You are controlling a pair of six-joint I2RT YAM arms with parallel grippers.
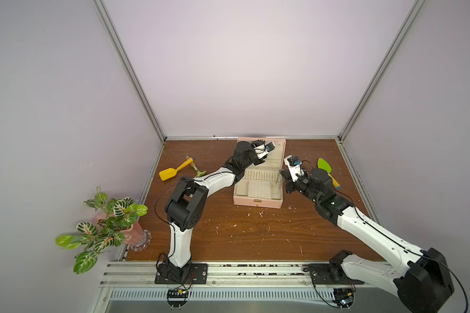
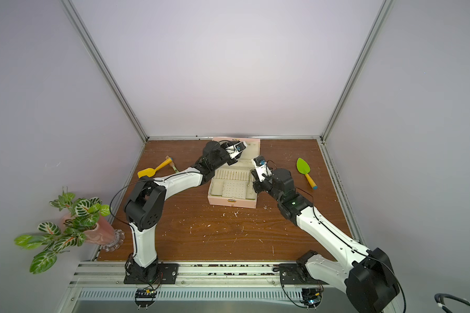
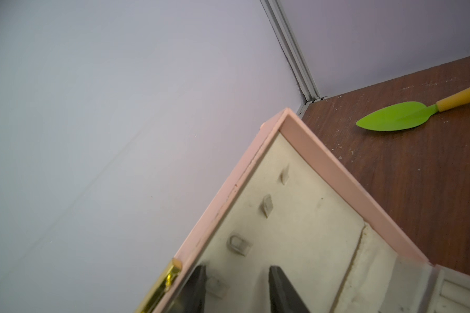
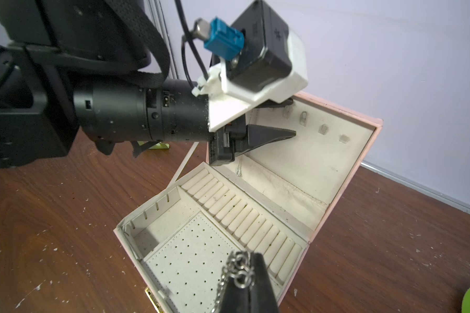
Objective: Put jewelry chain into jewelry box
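Observation:
The pink jewelry box (image 1: pixel 256 200) stands open at the middle of the table, its cream lid (image 3: pixel 308 208) raised with small tabs inside. My left gripper is at the lid's inner face near the top edge, fingers part open, nothing clearly between its fingers. In the right wrist view a silver chain (image 4: pixel 240 268) hangs at the shut fingers of my right gripper, above the box's right part.
A yellow spatula (image 1: pixel 168 172) and another tool lie at the left; a green trowel (image 2: pixel 303 167) lies at the right. A potted plant (image 1: pixel 133 229) stands at the front left. The front table is otherwise clear.

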